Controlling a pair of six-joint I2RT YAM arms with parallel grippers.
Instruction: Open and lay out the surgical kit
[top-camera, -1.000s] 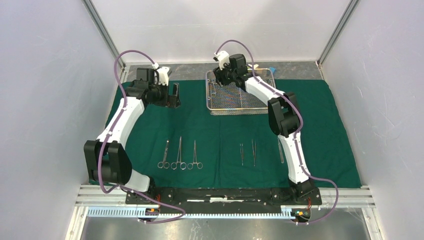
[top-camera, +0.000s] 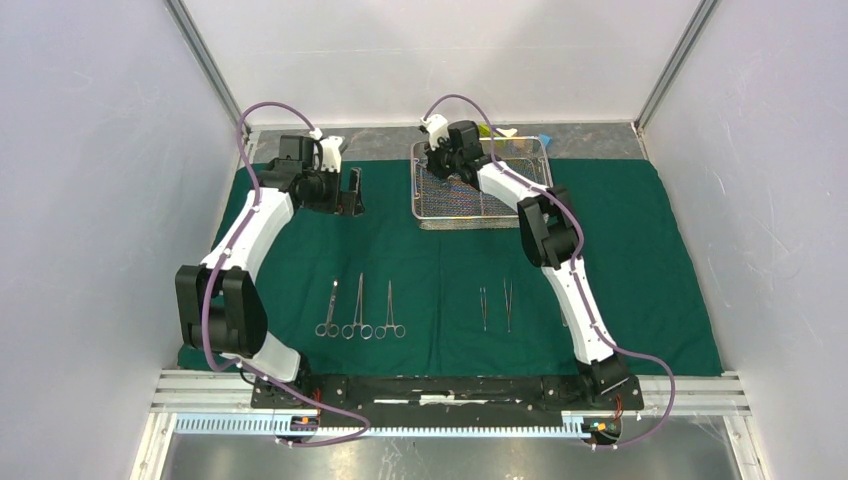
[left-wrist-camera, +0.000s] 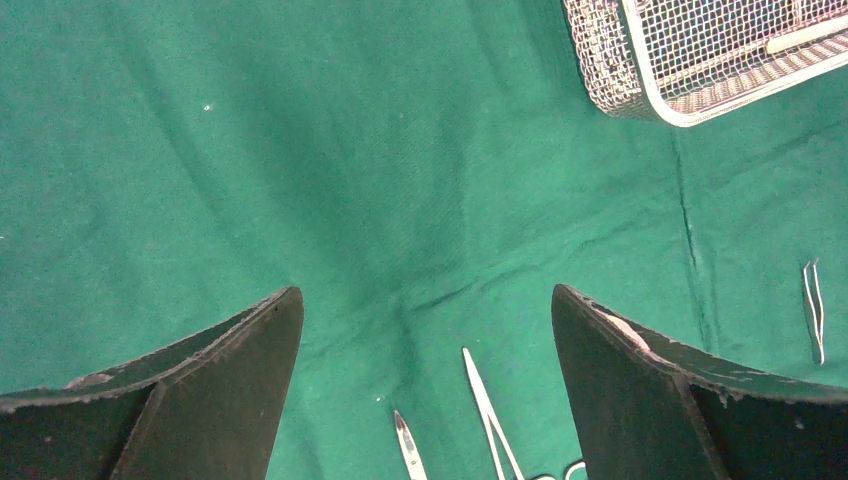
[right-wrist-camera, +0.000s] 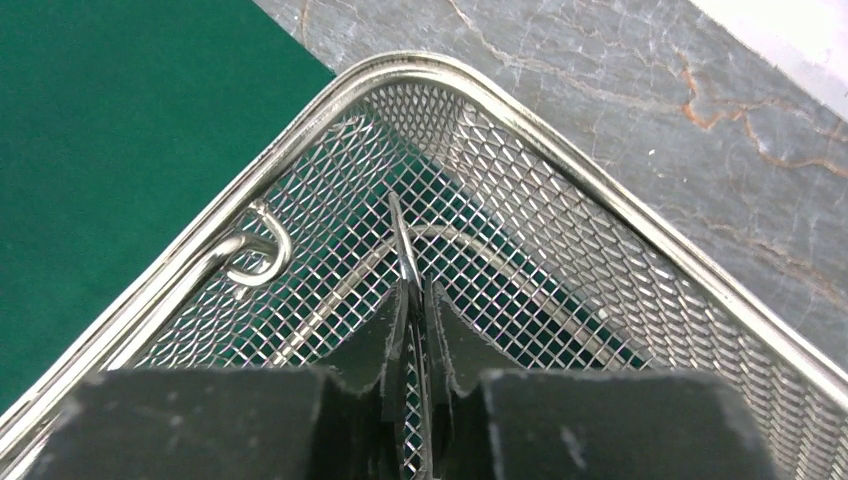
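Observation:
A metal mesh basket (top-camera: 470, 219) stands at the back centre of the green cloth. Inside its corner, my right gripper points downward, its two narrow fingertips close together on either side of a slim metal instrument (right-wrist-camera: 401, 232). The instrument's pointed end sticks out past the tips; whether the fingers press on it cannot be told. At the left, my left gripper (top-camera: 352, 193) is over bare cloth, wide open and empty. Ring-handled instruments (top-camera: 359, 312) lie in a row at front left. Two thin tweezers-like tools (top-camera: 508, 306) lie right of centre.
Bare green cloth (top-camera: 640, 250) spreads to the right of the basket and across the middle. Behind the basket are a grey marbled strip (right-wrist-camera: 640, 120) and a small blue item (top-camera: 545, 140). My right arm partly covers another thin tool at front right.
My right arm has moved left and lower into the basket's left corner, covering more of the thin tool at front right. The left arm shifted only slightly. The laid-out instruments have not moved.

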